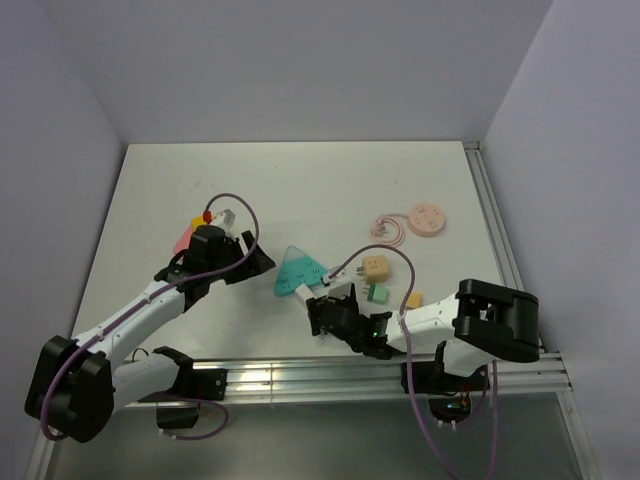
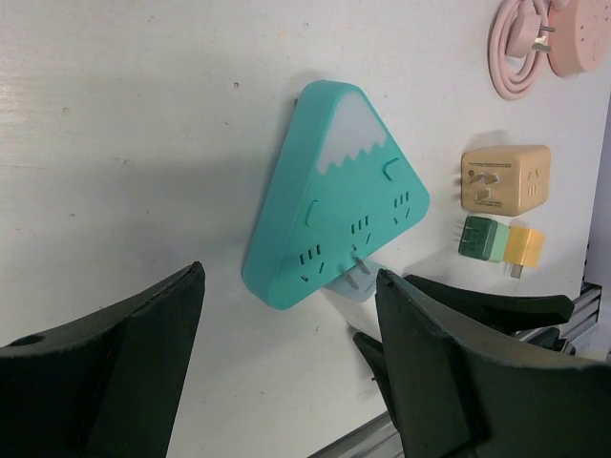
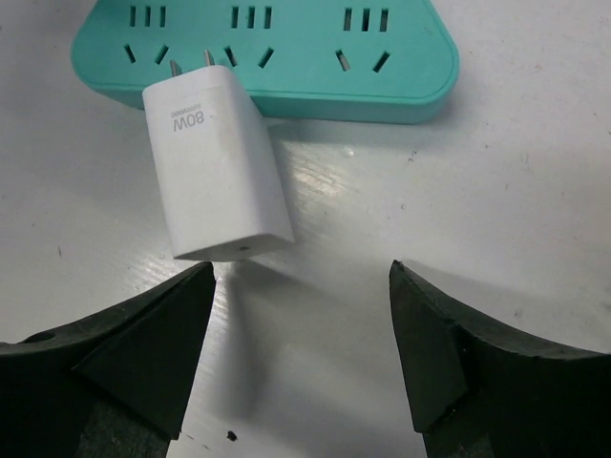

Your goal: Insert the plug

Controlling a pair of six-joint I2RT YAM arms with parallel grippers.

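A teal triangular power strip (image 1: 298,267) (image 2: 333,196) (image 3: 263,81) lies mid-table. A white 80W plug (image 1: 305,294) (image 3: 215,172) is at its socket edge, prongs toward the strip; whether they are inserted I cannot tell. My right gripper stands open just in front of the plug, which is outside the gap between its fingers. My left gripper is open to the left of the strip, nothing between its fingers.
To the right lie a tan plug (image 1: 376,268), a green plug (image 2: 482,239), a yellow plug (image 2: 524,246), and a pink round socket (image 1: 427,218) with coiled cord. The back of the table is clear.
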